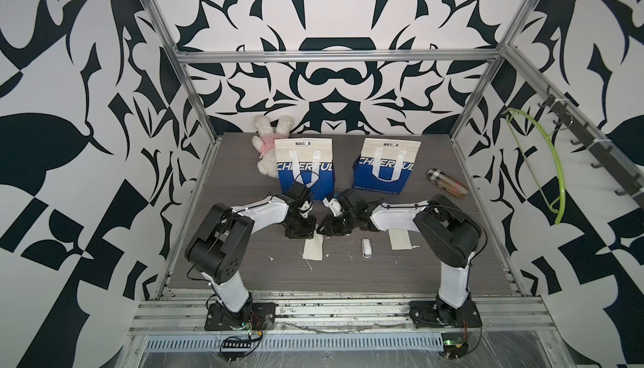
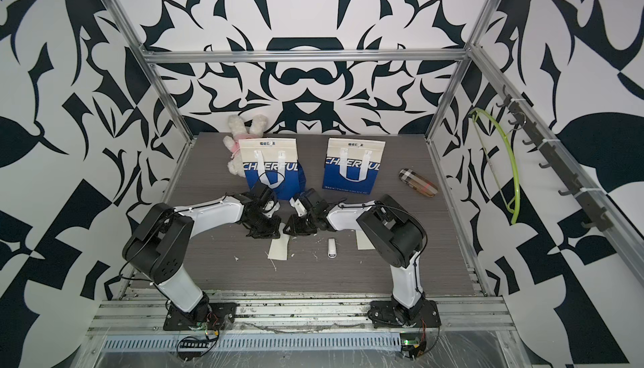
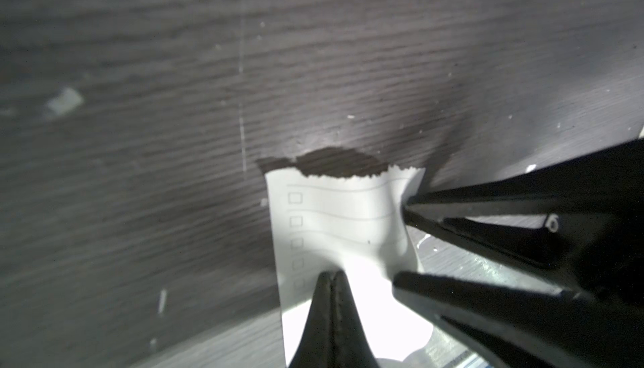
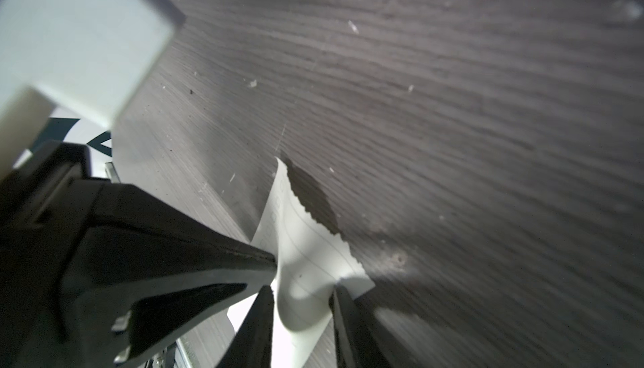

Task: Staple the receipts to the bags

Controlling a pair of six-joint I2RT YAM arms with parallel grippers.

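A torn-edged paper receipt (image 1: 312,250) lies in front of the left bag (image 1: 305,187), a second receipt (image 1: 400,238) farther right, near the right bag (image 1: 382,178). The white stapler (image 1: 366,247) lies between them. My left gripper is shut on top of the first receipt; whether paper is between its fingers cannot be seen. My right gripper is part open at that sheet's right side, fingers around a curled, lifted fold of the paper.
A plush toy (image 1: 265,153) stands behind the left bag, and a cylindrical case (image 1: 447,181) lies at the table's back right. The table's front is mostly clear.
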